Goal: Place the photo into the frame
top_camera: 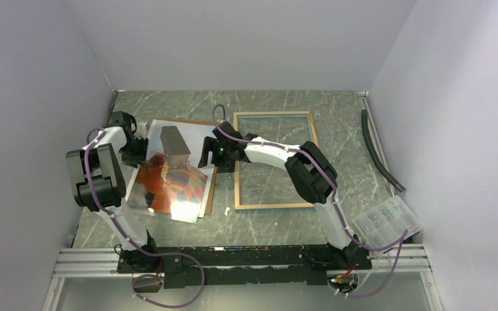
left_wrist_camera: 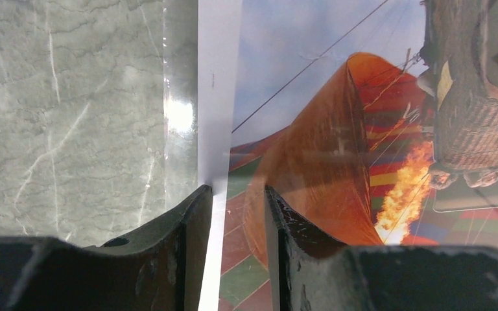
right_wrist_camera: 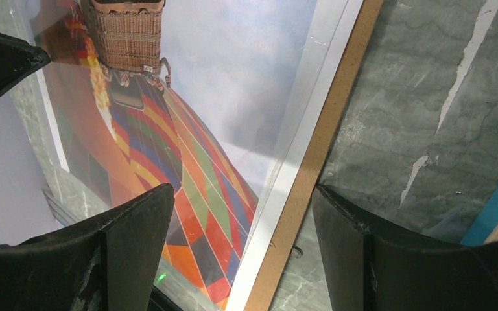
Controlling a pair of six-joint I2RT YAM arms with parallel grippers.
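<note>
The hot-air balloon photo lies on a brown backing board, with a clear glossy sheet over it that juts past its left edge. At the photo's left border, my left gripper stands part open, its fingertips either side of the white margin and nothing seen clamped. Over the right border is my right gripper, part open, one finger above the photo and the other beyond the board's brown edge. The empty wooden frame lies to the right, partly beneath my right arm.
A plastic pouch lies at the front right and a dark tube runs along the right wall. Bare marble table shows behind the photo, and a narrow strip separates board and frame.
</note>
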